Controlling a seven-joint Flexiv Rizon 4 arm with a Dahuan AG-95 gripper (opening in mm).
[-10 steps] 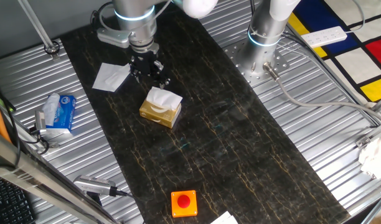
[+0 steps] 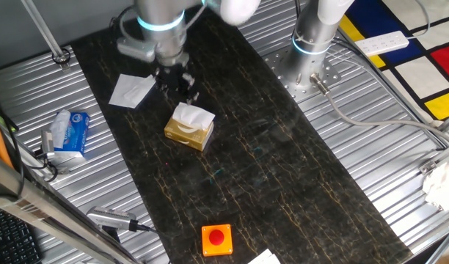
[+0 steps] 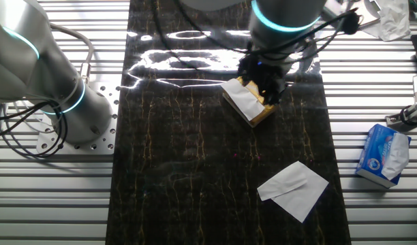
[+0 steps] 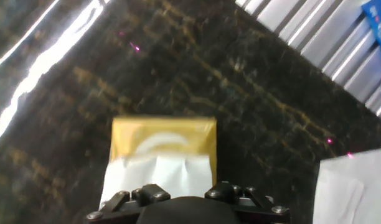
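A gold tissue box (image 2: 186, 136) with a white tissue (image 2: 194, 115) rising from its top stands on the dark marbled tabletop. My gripper (image 2: 177, 91) hangs just behind the box in exterior view 1, its fingers apart and apparently empty. In exterior view 2 the dark gripper (image 3: 263, 80) overlaps the box's far side, and the tissue (image 3: 242, 99) shows beside it. The wrist view has the box's gold face (image 4: 165, 134) and the white tissue (image 4: 162, 174) directly ahead of the fingers, whose tips are hard to make out. Whether they touch the tissue cannot be told.
A loose white sheet (image 2: 131, 91) lies flat left of the gripper. Off the dark top, a blue tissue pack (image 2: 72, 135) rests on the slatted table. An orange box with a red button (image 2: 217, 240) sits near the front. My arm's base (image 2: 307, 66) stands right. The middle is clear.
The arm, sharp about a second ago, is now blurred by motion and has shifted slightly toward the front of exterior view 1. The tissue box and the sheet stay put.
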